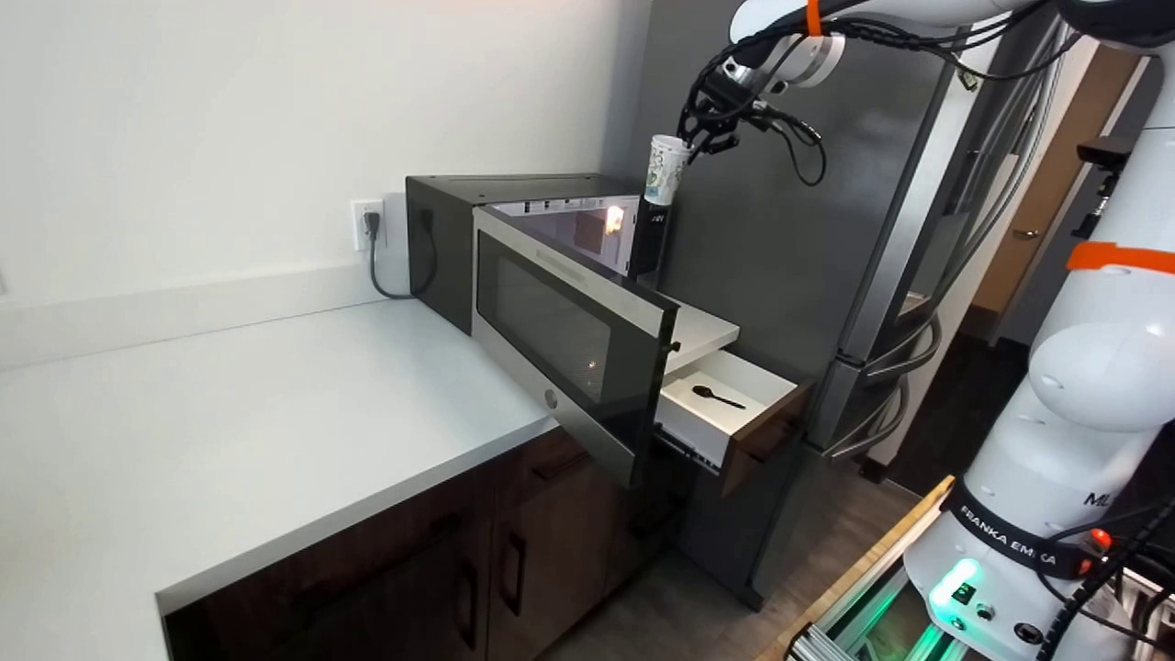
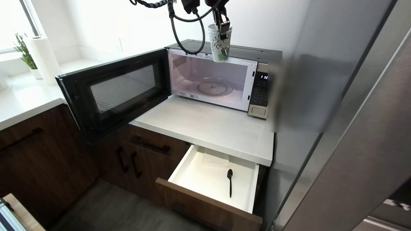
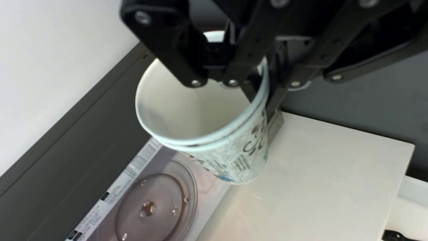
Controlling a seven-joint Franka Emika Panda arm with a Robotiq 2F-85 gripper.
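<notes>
My gripper is shut on the near wall of a patterned paper cup (image 3: pixel 236 156), one finger inside the rim and one outside. A double rim suggests two cups nested together. In the second exterior view the cup (image 2: pixel 220 50) hangs in the air before the upper edge of the microwave (image 2: pixel 266 90), higher than its cavity. From the first exterior view, the cup (image 1: pixel 665 171) appears upright or slightly tilted, held below the wrist. Looking down into it, I see a pale, seemingly empty inside; its bottom is partly hidden by the fingers.
The microwave door (image 2: pixel 123 86) stands wide open to the left, its glass turntable (image 2: pixel 214 88) bare. Below, an open drawer (image 2: pixel 208 196) holds a black spoon (image 2: pixel 230 183). The counter strip (image 2: pixel 208 119) before the microwave is clear. A fridge (image 1: pixel 771 220) borders the right side.
</notes>
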